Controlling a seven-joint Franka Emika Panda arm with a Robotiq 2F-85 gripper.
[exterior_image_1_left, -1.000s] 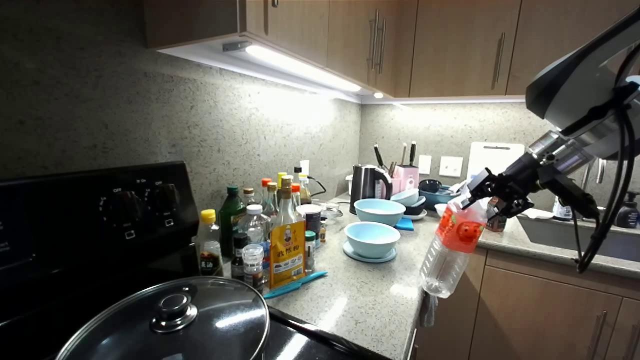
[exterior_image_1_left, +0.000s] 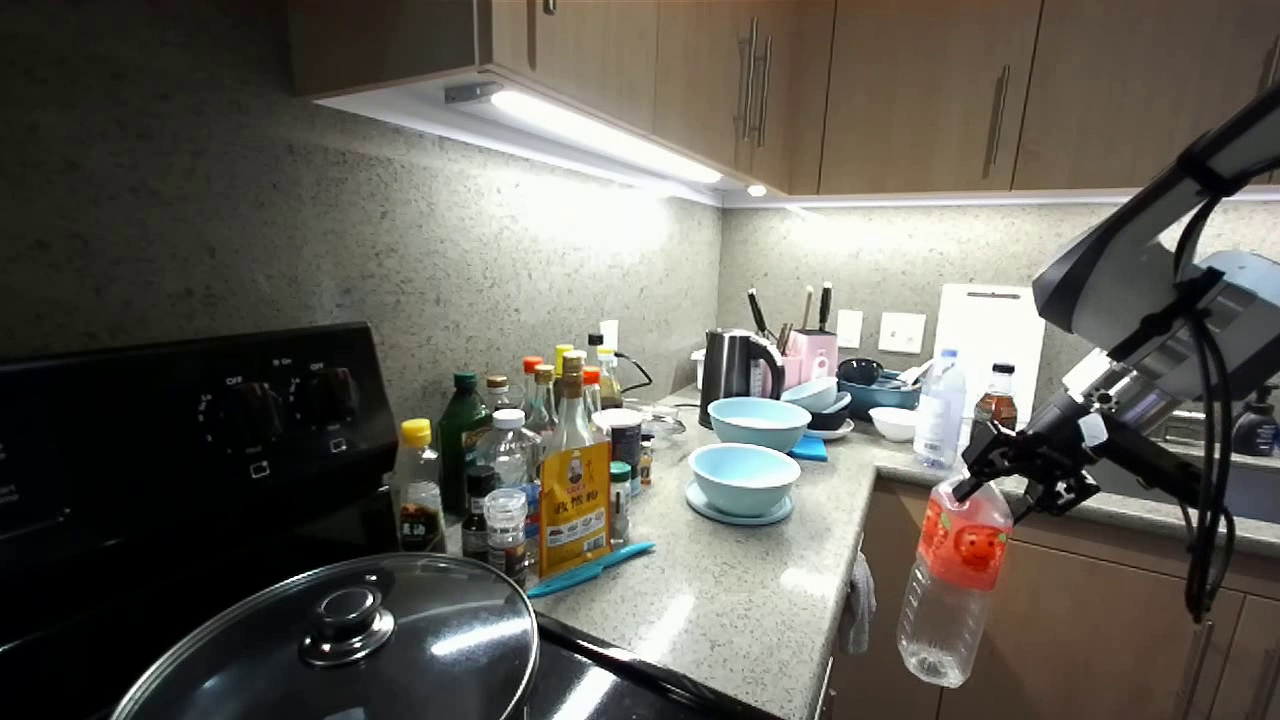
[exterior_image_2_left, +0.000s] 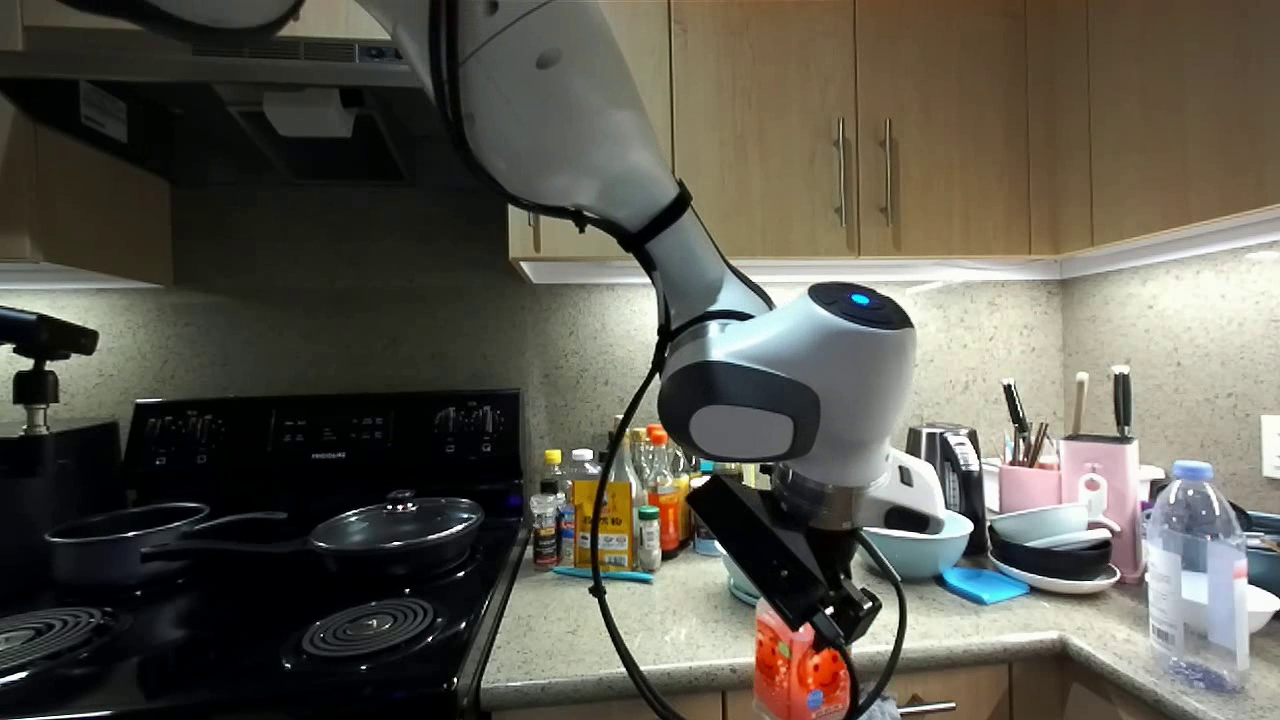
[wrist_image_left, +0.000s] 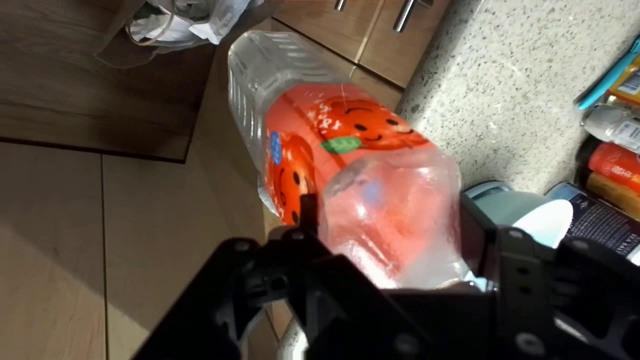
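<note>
A clear plastic bottle (exterior_image_1_left: 939, 612) with a red smiling-fruit label hangs below my gripper (exterior_image_1_left: 991, 480), tilted, beyond the counter's front edge. In the wrist view my gripper is shut on the upper part of the bottle (wrist_image_left: 354, 129), one black finger on each side. The bottle's base points away from me, towards the cabinet fronts and floor. In exterior view 2 only the bottle's labelled part (exterior_image_2_left: 792, 672) shows, partly behind the gripper and cables.
A bag with white paper (wrist_image_left: 180, 24) lies at the wrist view's top left. Blue bowls (exterior_image_1_left: 744, 478), a kettle (exterior_image_1_left: 732, 372) and several sauce bottles (exterior_image_1_left: 510, 444) stand on the counter (exterior_image_1_left: 720, 612). A lidded pan (exterior_image_2_left: 396, 526) sits on the stove. Open space lies before the cabinets.
My gripper has moved lower and slightly to the right in exterior view 1, carrying the bottle. The bottle hangs more upright than before. The items on the left counter have stayed put.
</note>
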